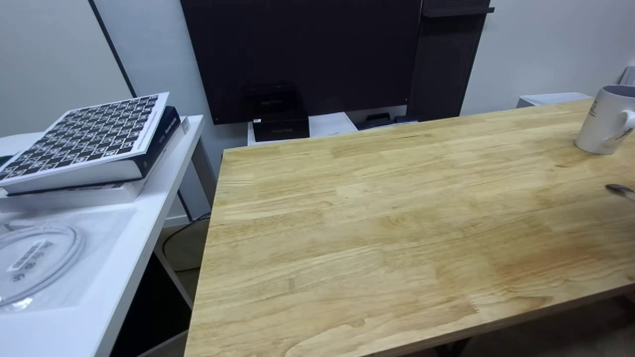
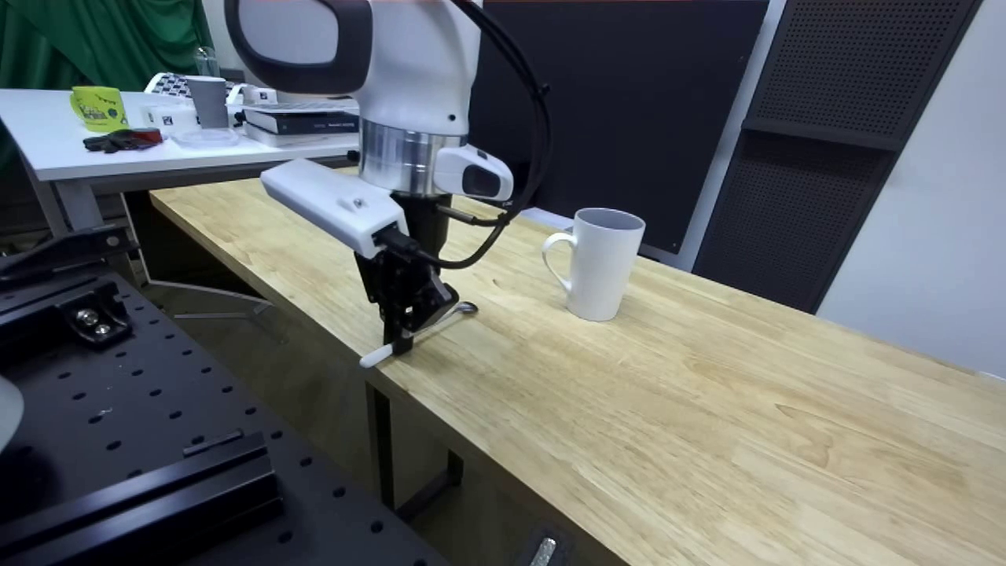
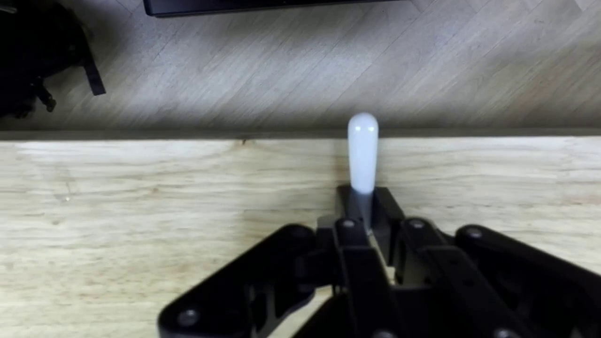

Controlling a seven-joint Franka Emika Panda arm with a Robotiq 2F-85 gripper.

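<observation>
A spoon with a white handle [image 3: 363, 149] is pinched near the handle's inner end between my black fingers, low over the table's front edge. In the wrist view the rounded handle tip sticks out past that edge, and the fingers hide the middle of the spoon. My gripper [image 2: 400, 341] is shut on it, pointing down. The spoon's metal bowl [image 2: 466, 307] shows beyond the fingers, on or just above the wood; I cannot tell which. Exterior view 1 shows only the spoon's bowl [image 1: 619, 188] at its right side. A tall white mug [image 2: 605, 264] stands upright behind and right of the gripper.
The wooden table [image 2: 754, 406] is clear to the right of the mug and over its left part. A black perforated platform [image 2: 170, 424] lies across a gap from its front edge. A white side table [image 1: 128, 256] holds books [image 1: 89, 143] and a bagged cable.
</observation>
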